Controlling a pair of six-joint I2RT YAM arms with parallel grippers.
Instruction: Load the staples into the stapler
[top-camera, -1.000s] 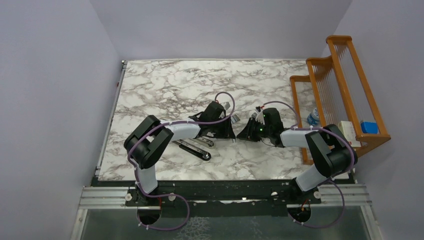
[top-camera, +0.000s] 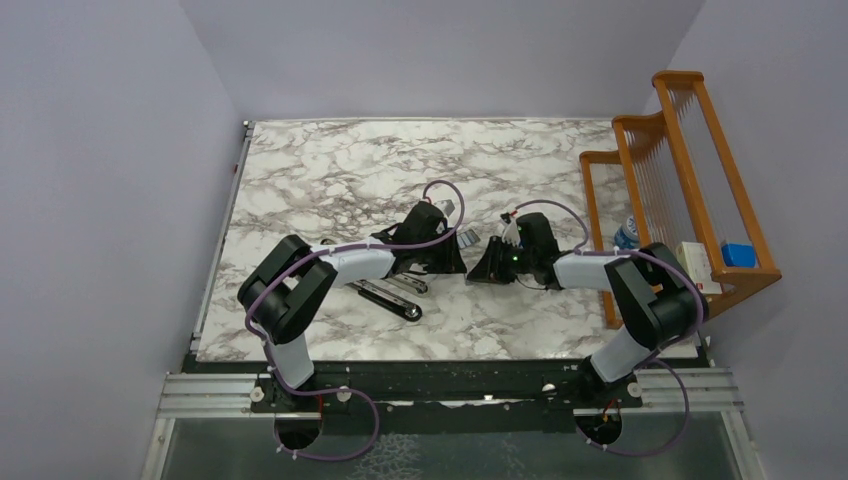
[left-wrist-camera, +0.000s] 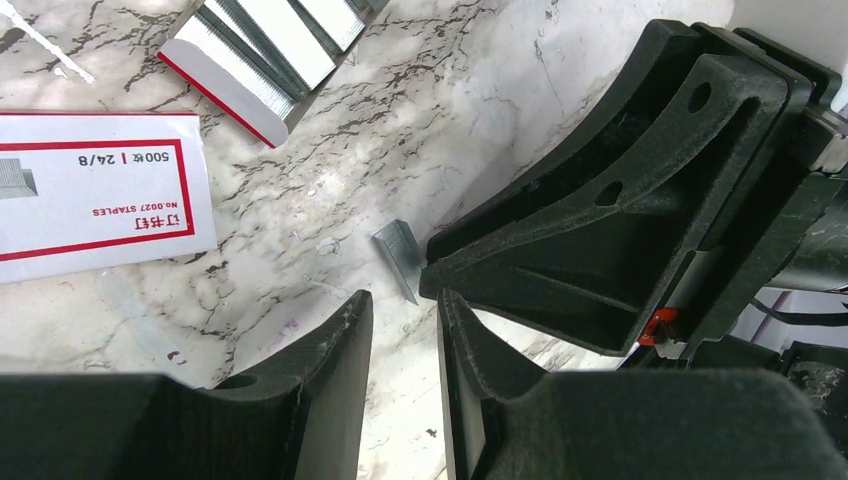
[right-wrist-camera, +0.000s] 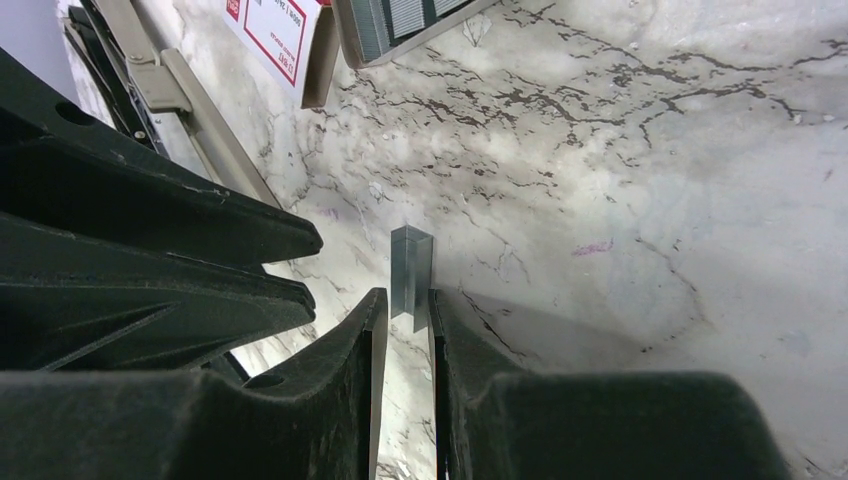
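Observation:
On the marble tabletop lies a short grey staple strip (left-wrist-camera: 400, 258), between the two grippers. My right gripper is partly open, its fingertips close on either side of the strip's near end (right-wrist-camera: 411, 272); whether they touch it I cannot tell. Left of the strip, my left gripper stands part open with nothing between its fingers, its tips just short of the strip. In the top view the opened stapler (top-camera: 391, 301) lies left of the grippers, its inner rail (top-camera: 410, 284) beside the black part. The left arm partly covers it.
Behind the strip are an open staple tray (left-wrist-camera: 225, 90) holding several strips and a white staple box (left-wrist-camera: 100, 190). A wooden shelf (top-camera: 690, 170) with a bottle and boxes takes up the right side. The table's back and front are clear.
Both grippers have shifted slightly left over the last second. The strip, visible between them earlier in the top view, is now largely covered by the right fingertips. The stapler has stayed put.

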